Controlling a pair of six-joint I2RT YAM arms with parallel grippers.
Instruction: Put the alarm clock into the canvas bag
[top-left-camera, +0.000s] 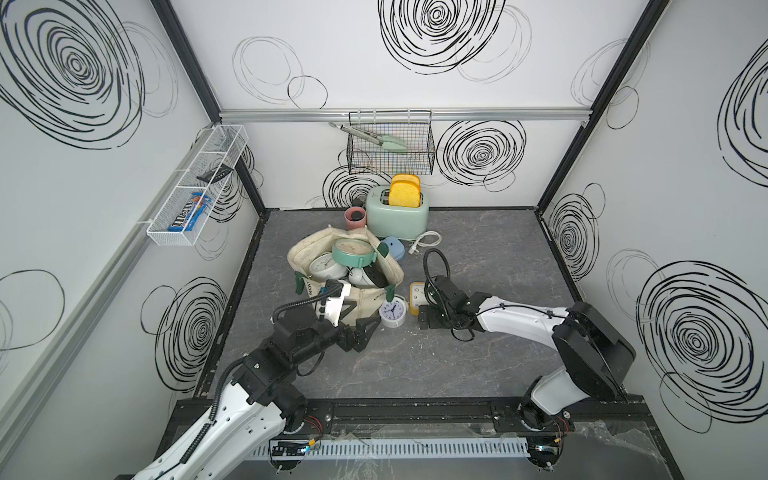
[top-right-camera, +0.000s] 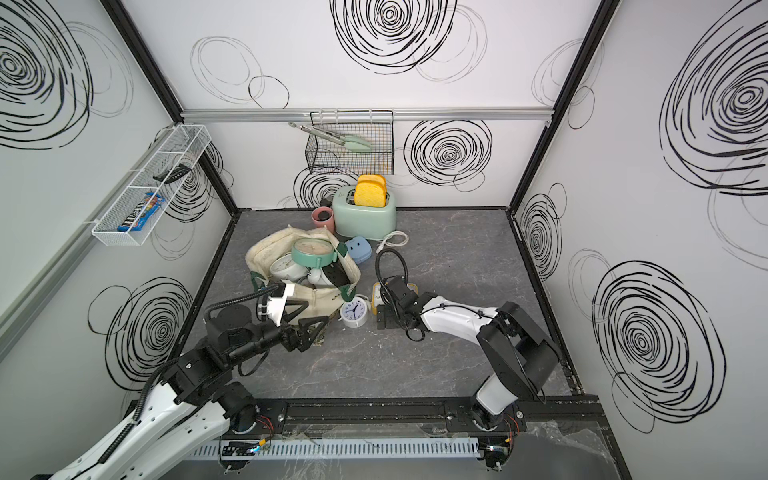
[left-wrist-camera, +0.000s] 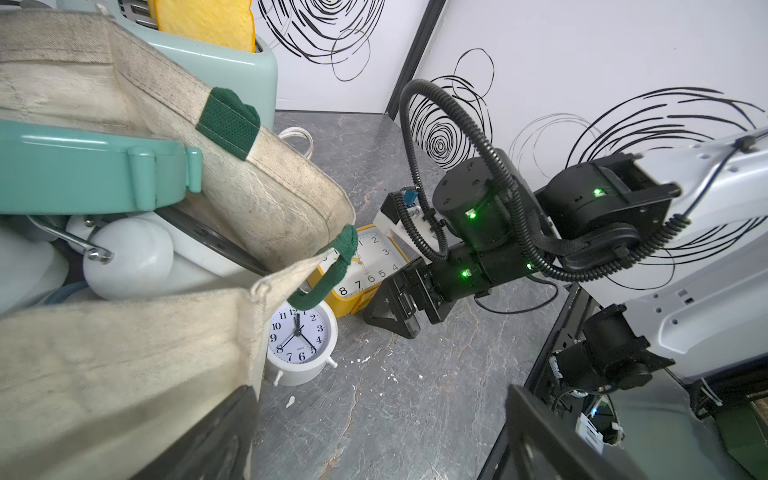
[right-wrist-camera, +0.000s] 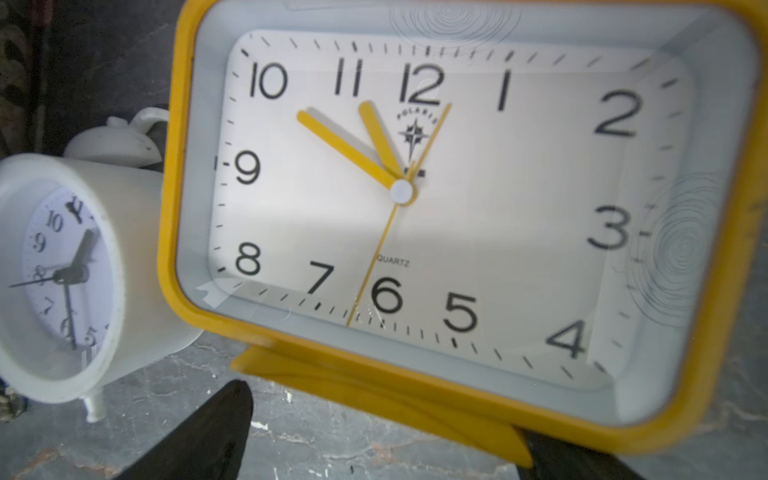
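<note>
The yellow rectangular alarm clock lies on the table, its face filling most of the right wrist view. My right gripper (top-left-camera: 427, 318) is low over its right part, hiding much of it from above; the fingers are open, with a dark finger (right-wrist-camera: 209, 432) in front of its lower edge. Just left of it lies a round white alarm clock (top-left-camera: 393, 312), face up, close to the canvas bag (top-left-camera: 369, 302). The bag is open at the top and holds a green clock (top-left-camera: 353, 251) and white items. My left gripper (top-left-camera: 357, 337) hangs open and empty at the bag's front.
Behind the bag are a mint toaster (top-left-camera: 397, 218) with yellow toast, a pink cup (top-left-camera: 355, 217) and a blue object (top-left-camera: 393, 246). A white cord (top-left-camera: 426, 240) lies near the toaster. The table's right side is free.
</note>
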